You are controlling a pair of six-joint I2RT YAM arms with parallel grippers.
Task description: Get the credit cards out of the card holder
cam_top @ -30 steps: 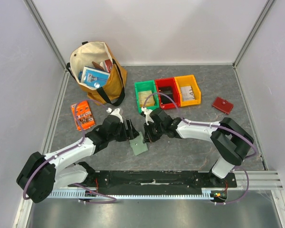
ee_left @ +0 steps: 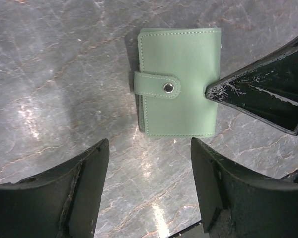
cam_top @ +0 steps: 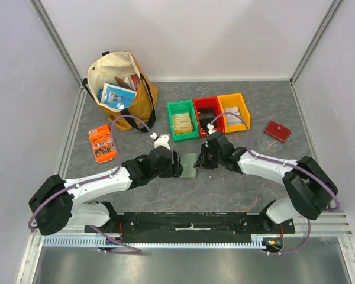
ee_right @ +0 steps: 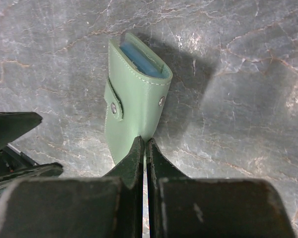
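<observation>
The sage-green card holder lies at the middle of the worktop, a snap strap on its face; its top edge shows a bluish insert point(ee_right: 139, 57) in the right wrist view. My right gripper is shut, its tips at the holder's side edge, pressed against it or pinching it, I cannot tell which. My left gripper stands open just beside the holder, nothing between its fingers.
Green, red and yellow bins point(cam_top: 179, 109) stand behind. A mustard bag point(cam_top: 145, 106) is at the back left, an orange case point(cam_top: 102, 144) at the left, a red wallet point(cam_top: 277, 131) at the right. Bare worktop surrounds the holder.
My right gripper has moved rightward with the card holder, which now sits straighter and further right. My left gripper moved right.
</observation>
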